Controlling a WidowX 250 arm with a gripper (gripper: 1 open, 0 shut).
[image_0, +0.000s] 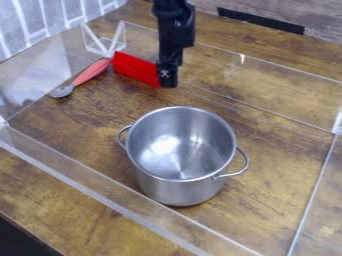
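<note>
My black gripper (168, 74) reaches down from the top centre, its tip low at the right end of a red block (134, 66) lying on the wooden table, covering part of it; whether they touch is unclear, and the fingers are hard to make out. A large steel pot (181, 155) with two side handles stands empty at the front centre. A red-handled utensil (90, 72) with a metal head lies left of the block.
A clear-walled enclosure surrounds the wooden table (267, 110), with a small white frame at the back left. The right side and front left of the surface are clear.
</note>
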